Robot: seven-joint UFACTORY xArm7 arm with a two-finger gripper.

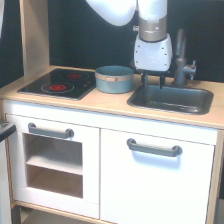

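Note:
A white robot arm hangs over a toy kitchen, its gripper [154,78] pointing down above the sink [172,100]; whether the fingers are open or shut is unclear at this size. A teal pot [114,82] sits on the wooden counter left of the sink, beside the black two-burner hob [62,85]. The pot's inside cannot be made out clearly.
A grey faucet [180,62] stands behind the sink. Below are a white oven with a windowed door [54,160] and a cupboard door [153,180] with dark handles. A dark panel forms the back. Part of another white item is at the left edge.

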